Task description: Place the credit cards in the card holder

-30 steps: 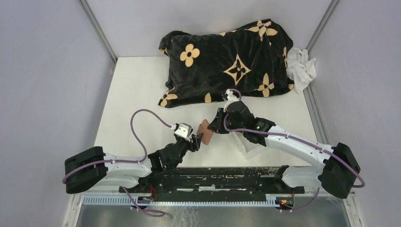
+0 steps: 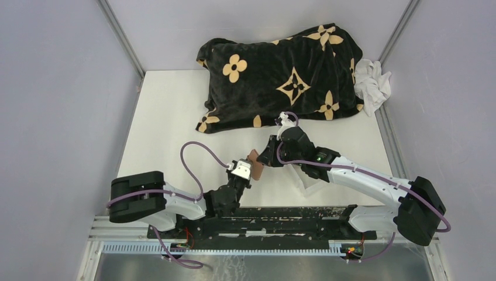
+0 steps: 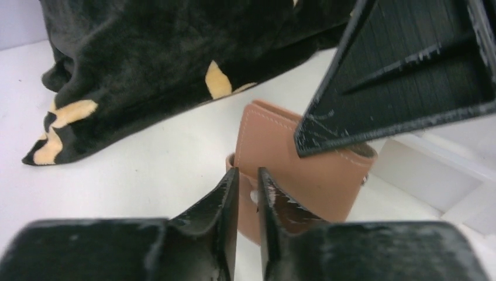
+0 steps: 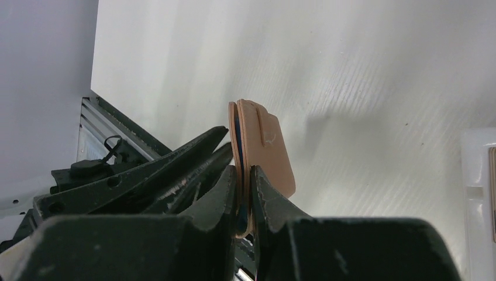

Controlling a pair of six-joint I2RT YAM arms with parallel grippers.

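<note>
A tan leather card holder (image 2: 257, 165) hangs over the table, with my right gripper shut on it, its black fingertip showing large at top right in the left wrist view. In the right wrist view the holder (image 4: 269, 146) stands on edge with a dark slot along it. My left gripper is at the holder's near face, fingertips close together with a narrow gap and a small silver snap behind them; whether they touch it I cannot tell.
A white plastic tray (image 2: 304, 182) lies partly under the right arm, with thin tan items inside. A dark patterned blanket (image 2: 263, 76) and white cloth (image 2: 372, 88) lie at the back. The left of the table is clear.
My left arm has moved right and slightly up toward the card holder. The right arm and the holder have barely moved.
</note>
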